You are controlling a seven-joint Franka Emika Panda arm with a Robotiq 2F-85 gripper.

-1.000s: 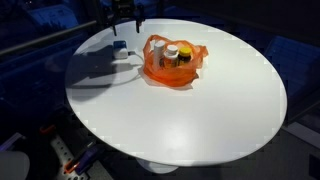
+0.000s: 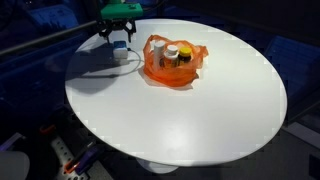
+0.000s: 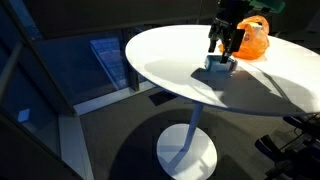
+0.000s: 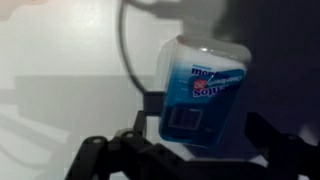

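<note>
A small blue and white container (image 4: pixel 204 92) with printed lettering stands on the white table, close to its edge. In exterior view 1 the same container (image 2: pixel 120 51) shows below the gripper (image 2: pixel 120 37), whose fingers are spread wide. From the wrist, the open gripper has one dark finger to each side of the container's near end, with gaps left between. Exterior view 2 has the gripper (image 3: pixel 222 48) right over the container (image 3: pixel 220 65), partly covering it.
An orange bag (image 2: pixel 168 74) holding several bottles and jars sits to the right of the container in exterior view 1. The front and right of the white table (image 2: pixel 215 120) are clear.
The arm has come down, bringing the open gripper from above to around the container's height. The container and the orange bag have not visibly moved.
</note>
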